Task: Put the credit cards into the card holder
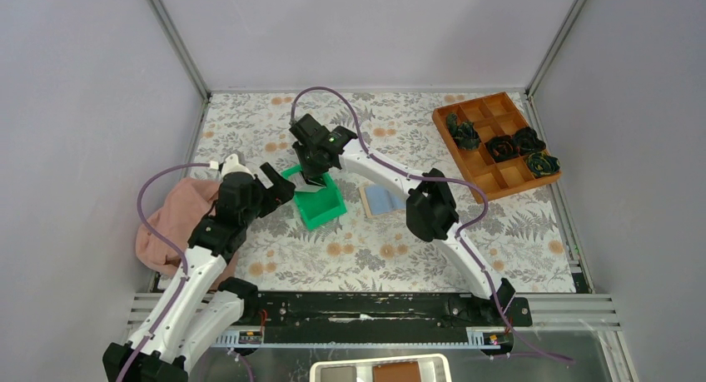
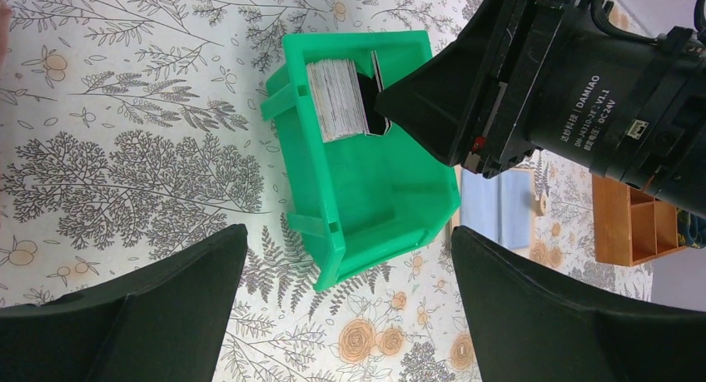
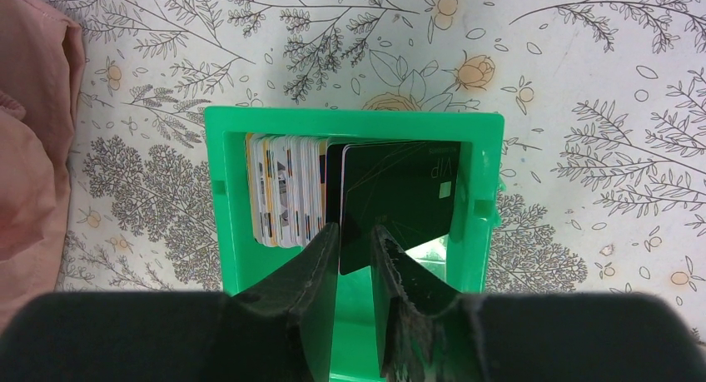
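The green card holder [image 1: 323, 209] [image 2: 366, 191] [image 3: 479, 307] stands mid-table. Along one end is a row of upright white-edged cards [image 2: 333, 99] [image 3: 283, 191], with black cards [image 3: 400, 195], the front one marked VIP, leaning beside it. My right gripper is over these black cards, part open, its fingertips at the lower edge of the VIP card; whether they grip it I cannot tell. My left gripper [image 1: 275, 186] hangs open beside the holder, nothing between its fingers.
A pink cloth [image 1: 175, 228] lies at the left. A blue pad [image 1: 383, 199] is right of the holder. A wooden compartment tray [image 1: 491, 174] with dark bundles stands at the back right.
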